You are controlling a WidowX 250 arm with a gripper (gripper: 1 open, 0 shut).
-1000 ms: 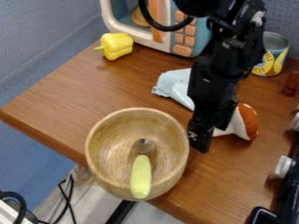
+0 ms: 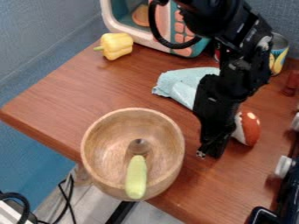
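Observation:
My black gripper (image 2: pixel 212 147) is low over the table, just right of the wooden bowl (image 2: pixel 111 157) and left of an orange-and-white object (image 2: pixel 246 129), which it partly hides. Whether its fingers are open or shut, or hold anything, I cannot tell. In the bowl lies a spoon with a pale green handle (image 2: pixel 136 178). A light blue cloth (image 2: pixel 179 85) lies behind the arm.
A yellow toy pepper (image 2: pixel 114 45) and a toy microwave (image 2: pixel 128 17) stand at the back. A can (image 2: pixel 277 54), a red bottle (image 2: pixel 292 83) and black equipment (image 2: pixel 281 197) line the right side. The table's left part is clear.
The gripper has shifted slightly and sits a little lower than a second ago, with the upper arm changed in pose. The bowl, with its spoon, has shifted slightly to the left, and the orange-and-white object slightly toward the front; the other objects look unmoved.

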